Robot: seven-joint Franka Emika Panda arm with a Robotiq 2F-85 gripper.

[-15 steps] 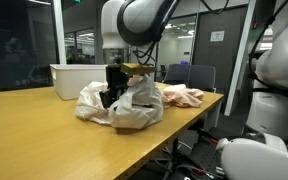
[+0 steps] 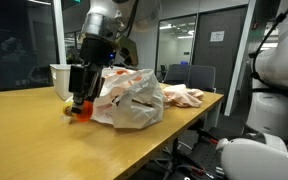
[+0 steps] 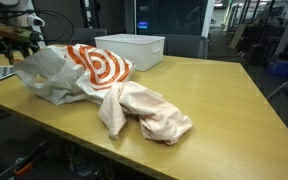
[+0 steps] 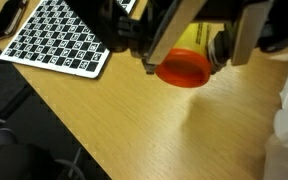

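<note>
My gripper (image 2: 85, 96) is shut on a yellow bottle with an orange-red cap (image 4: 185, 69), which shows between the fingers in the wrist view. In exterior view 1 the orange cap (image 2: 83, 112) hangs low, over or near the wooden table (image 2: 44, 140); whether it touches cannot be told. Just right of the gripper lies a crumpled white plastic bag (image 2: 136, 107). From the other side, the bag shows an orange-red ring print (image 3: 106, 64), and the gripper is mostly hidden at the far left.
A pink cloth (image 3: 144, 110) lies beside the bag. A white box (image 3: 130, 47) stands at the table's back. The checkered board (image 4: 59, 37) shows in the wrist view. Bare table extends left in exterior view 1.
My gripper has moved left, away from the bag. The orange cap, hidden a second ago, came into sight beside the bag and has moved left with the gripper.
</note>
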